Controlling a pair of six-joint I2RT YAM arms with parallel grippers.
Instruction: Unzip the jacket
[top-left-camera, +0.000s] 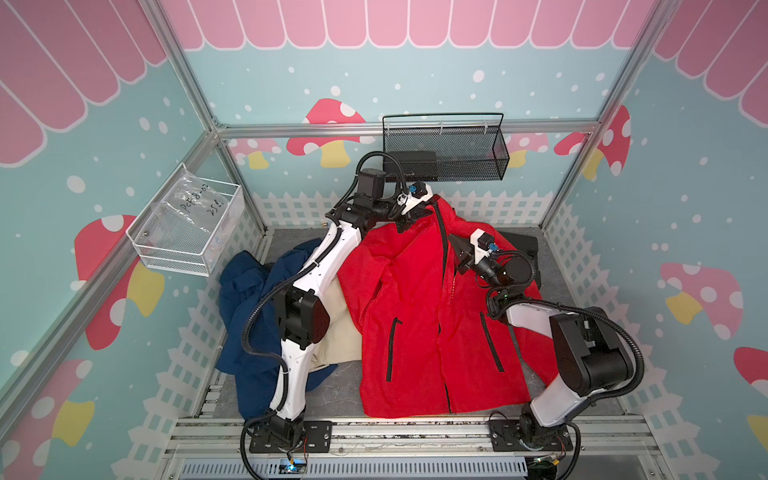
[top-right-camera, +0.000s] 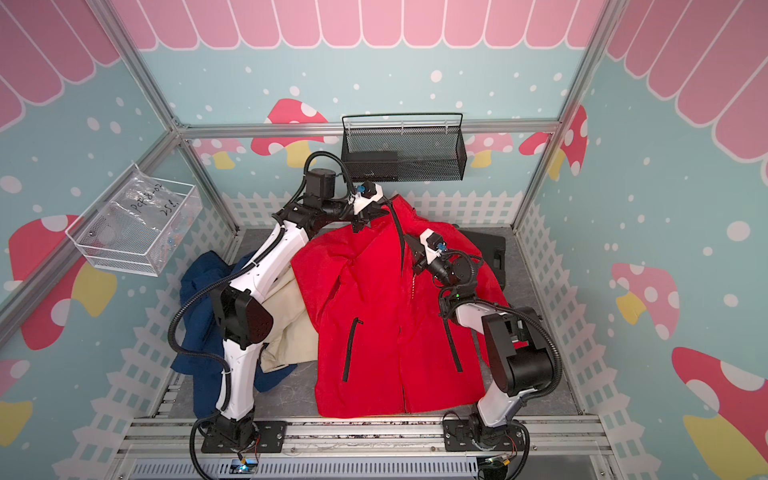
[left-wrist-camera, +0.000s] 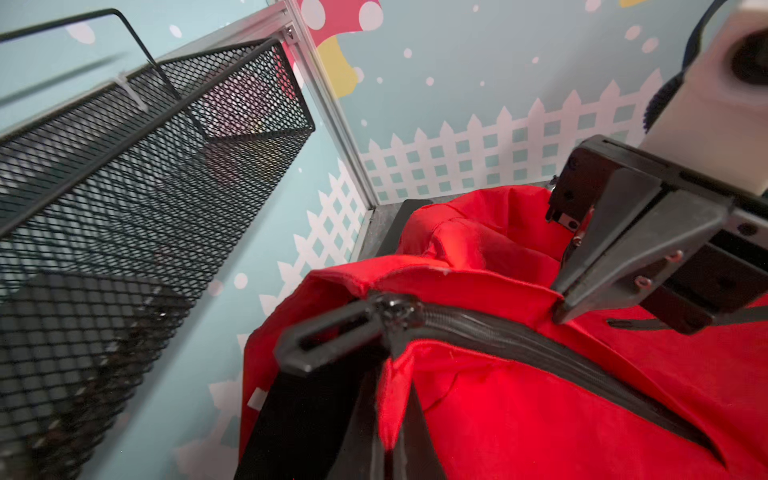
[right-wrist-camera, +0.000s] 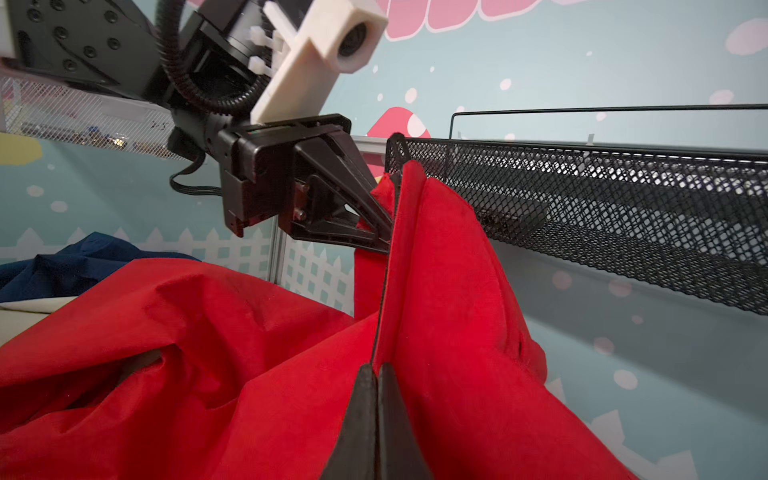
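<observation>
The red jacket (top-left-camera: 408, 320) lies front up, its zipper (left-wrist-camera: 512, 340) closed where the left wrist view shows it. A black zipper pull (left-wrist-camera: 329, 336) sticks out at the collar top. Just below that pull, my left gripper is shut, with a thin fold of red collar cloth entering between its fingertips. My right gripper is shut lower down along the front. The red flap beside the zipper peaks at its tips and appears pinched there. Between both grippers the collar edge stands raised and taut.
A black mesh basket (top-left-camera: 444, 152) hangs on the back wall, close above the collar. Blue cloth (top-left-camera: 248, 320) and cream cloth (top-left-camera: 340, 336) lie left of the jacket. A white wire basket (top-left-camera: 188, 224) hangs on the left wall.
</observation>
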